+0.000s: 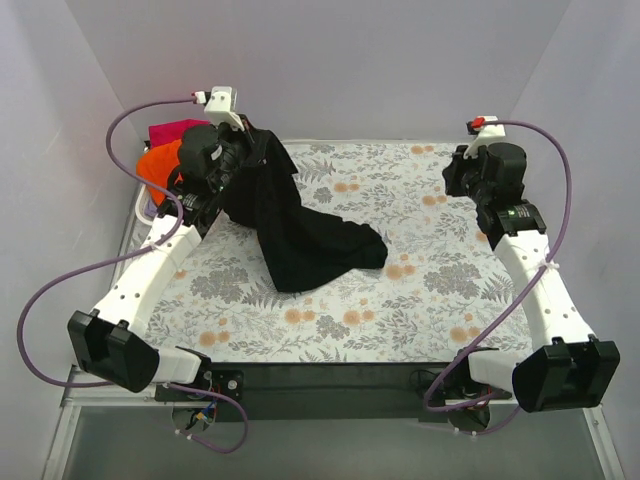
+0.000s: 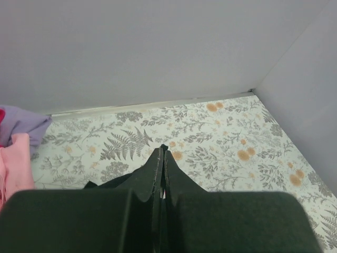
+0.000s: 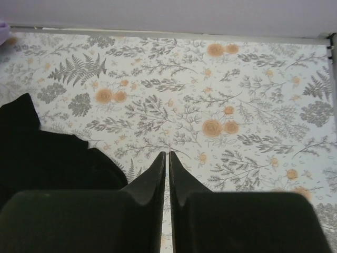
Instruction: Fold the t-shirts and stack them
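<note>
A black t-shirt (image 1: 300, 235) hangs from my left gripper (image 1: 258, 150), which is shut on a bit of its cloth. From there the cloth runs down and spreads loosely over the patterned table, its far end reaching mid-table. In the left wrist view, a little black cloth (image 2: 108, 182) shows behind the closed fingers. My right gripper (image 1: 453, 177) is shut over the right side, and no cloth shows between its fingertips. The black t-shirt (image 3: 47, 158) lies at the lower left of the right wrist view, apart from those fingers.
Behind the left arm stands a white basket (image 1: 143, 206) with an orange cloth (image 1: 157, 163) and a dark pink cloth (image 1: 172, 131). Bare patterned table (image 1: 440, 270) lies to the right and in front. Grey walls close in the back and sides.
</note>
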